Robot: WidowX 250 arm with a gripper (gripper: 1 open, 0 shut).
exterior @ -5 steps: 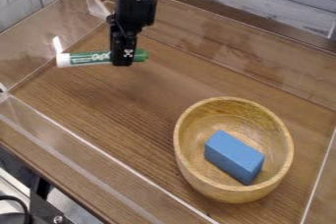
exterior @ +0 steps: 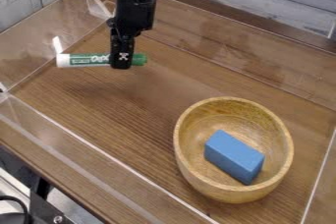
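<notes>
A black robot gripper (exterior: 124, 55) comes down from the top of the view at the upper left, shut on a green tube (exterior: 92, 60) with a white end, held roughly horizontal above the wooden table (exterior: 132, 130). The fingers cover part of the tube.
A yellow bowl (exterior: 197, 140) with a blue block (exterior: 234, 156) inside sits at the lower right. The middle and upper right of the table are clear. Pale, translucent sides edge the table at left, and a dark cable lies at the lower left corner.
</notes>
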